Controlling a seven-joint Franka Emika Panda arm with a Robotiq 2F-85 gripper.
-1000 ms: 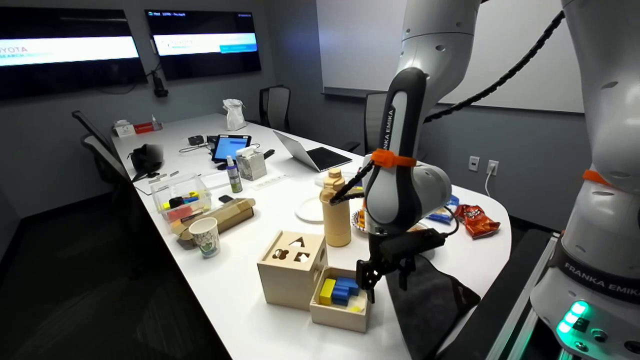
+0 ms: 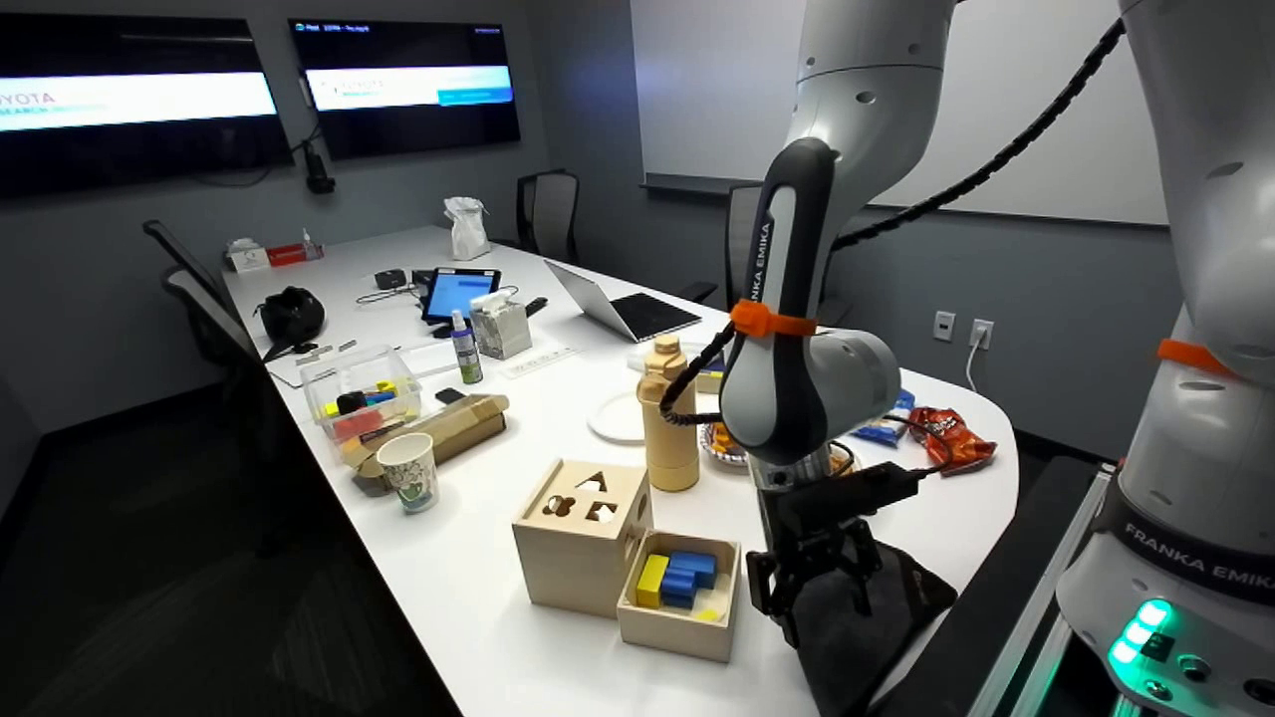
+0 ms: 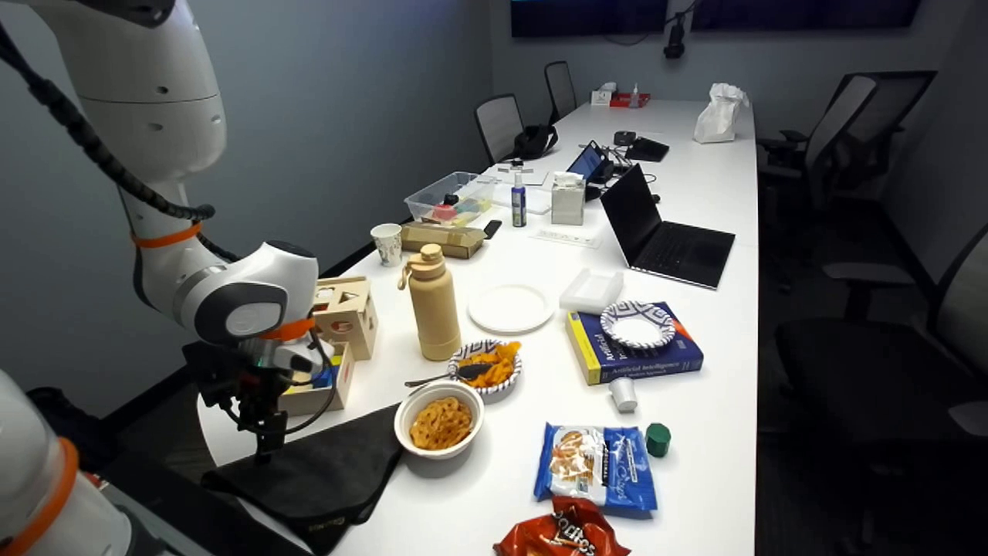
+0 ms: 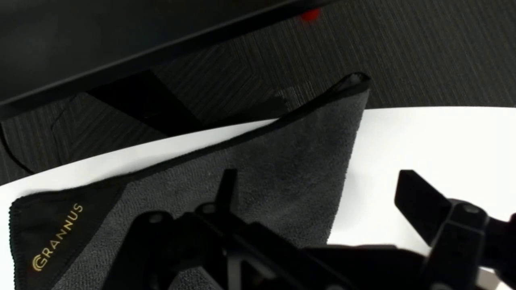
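A dark grey cloth (image 4: pixel 290 159) lies flat at the table's near edge, one corner reaching past the rim and a gold-lettered black corner patch (image 4: pixel 53 237) at its other end. In the wrist view my gripper is open above it: one finger is over the cloth, the other over bare white table beside the cloth's side edge. Nothing shows between the fingers. From the first exterior view the gripper (image 2: pixel 819 597) appears at the cloth's left part, right of the wooden block tray (image 2: pixel 675 639). Whether the fingertips touch the cloth I cannot tell.
Close by stand a wooden shape box (image 2: pixel 568 574) and a tan bottle (image 3: pixel 435 315). A bowl of noodles (image 3: pixel 440 422) sits beside the cloth, with a patterned bowl (image 3: pixel 491 371) behind it. Chip bags (image 3: pixel 597 463) lie farther right.
The gripper has moved down and right, away from the block tray and over the cloth, turning somewhat. The cloth and the other objects look unmoved.
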